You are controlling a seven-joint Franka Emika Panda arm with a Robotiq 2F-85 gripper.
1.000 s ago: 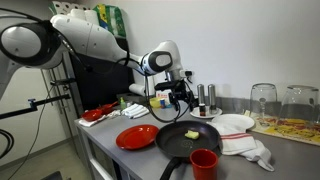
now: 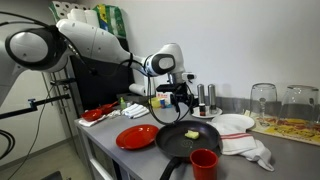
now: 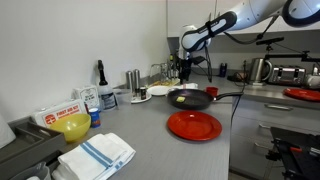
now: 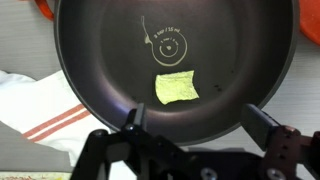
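A dark frying pan (image 2: pixel 186 139) rests on the grey counter, with a small yellow piece (image 2: pixel 192 134) lying on its cooking surface. From the wrist view, the yellow piece (image 4: pixel 177 87) looks like a crumpled square, in the lower middle of the pan (image 4: pixel 105 60). My gripper (image 2: pixel 181 106) hangs above the pan, pointing down. Its fingers (image 4: pixel 137 117) stand wide apart in the wrist view, and nothing is between them. The yellow piece lies ahead of the gap, apart from both fingertips. In the second exterior view the gripper (image 3: pixel 185 74) is at the far end, over the pan (image 3: pixel 195 103).
A red mug (image 2: pixel 204 164) stands close to the pan's handle. Beside the pan lie a red plate (image 2: pixel 137 137) and a white towel (image 2: pixel 240 145). Glass jars (image 2: pixel 264 100) line the wall. A yellow bowl (image 3: pixel 72 126) and folded cloth (image 3: pixel 97 158) occupy the other end.
My gripper has come down slightly over the pan. The pan, the yellow piece and the mug have stayed where they were.
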